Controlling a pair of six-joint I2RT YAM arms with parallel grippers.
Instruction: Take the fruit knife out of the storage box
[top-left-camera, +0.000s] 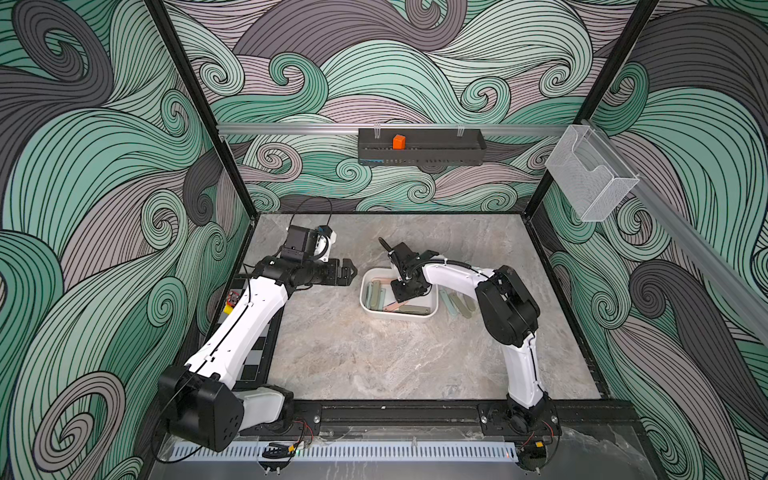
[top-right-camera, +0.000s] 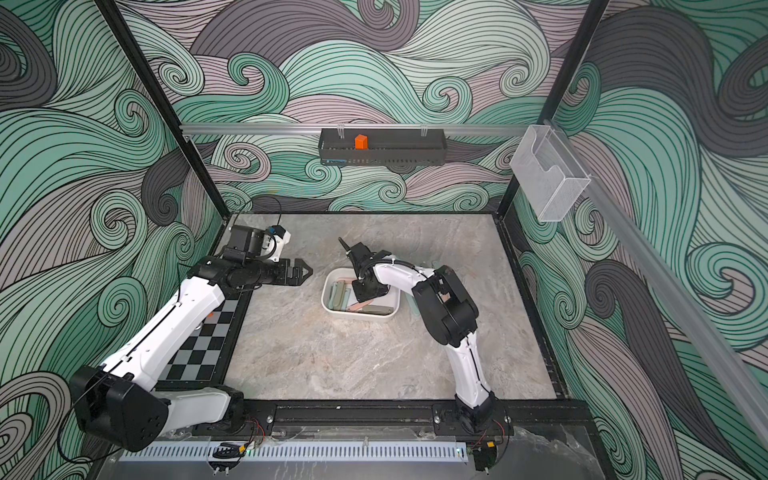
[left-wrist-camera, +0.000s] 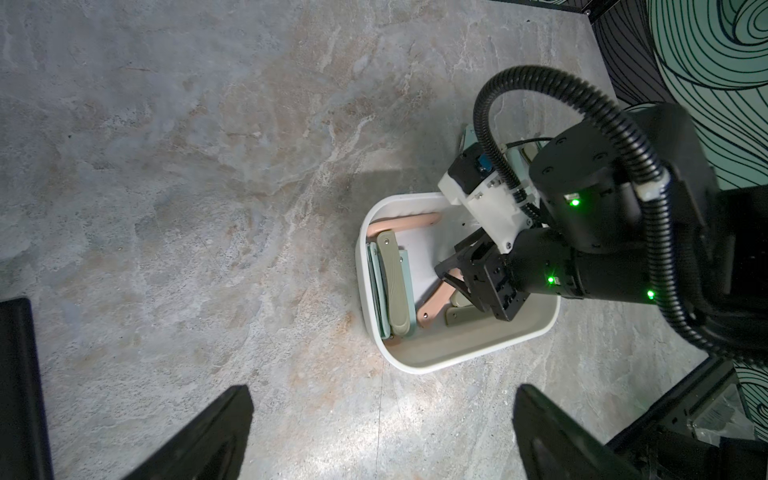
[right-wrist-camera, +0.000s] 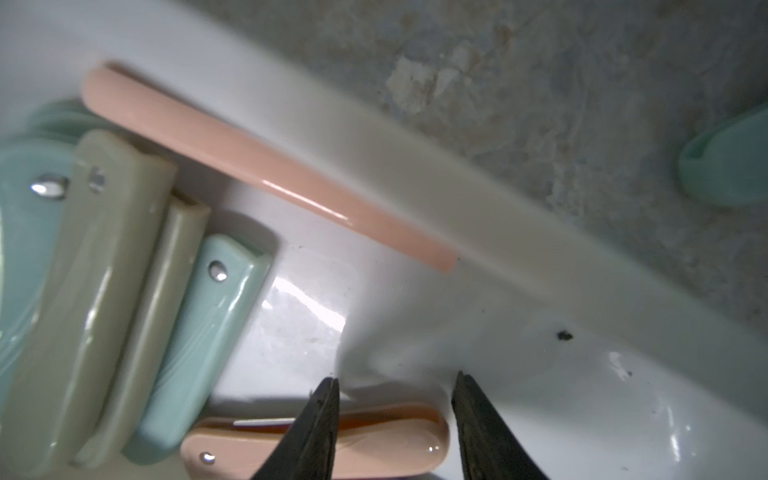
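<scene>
The white storage box (top-left-camera: 400, 317) stands mid-table with several folded fruit knives in it. In the right wrist view my right gripper is low inside the box, fingers apart. A pink fruit knife (right-wrist-camera: 384, 452) lies below them; one finger overlaps its handle and the other is just past its rounded end. Whether they touch it I cannot tell. Another pink knife (right-wrist-camera: 264, 164) lies along the box wall. Olive knives (right-wrist-camera: 88, 304) and a light-green knife (right-wrist-camera: 204, 344) lean side by side at one end. My left gripper is open and empty, left of the box.
Several green and olive knives (top-left-camera: 460, 303) lie on the table right of the box, partly behind the right arm. The table front (top-left-camera: 384, 364) is clear. A checkered board (top-right-camera: 196, 352) lies at the left edge.
</scene>
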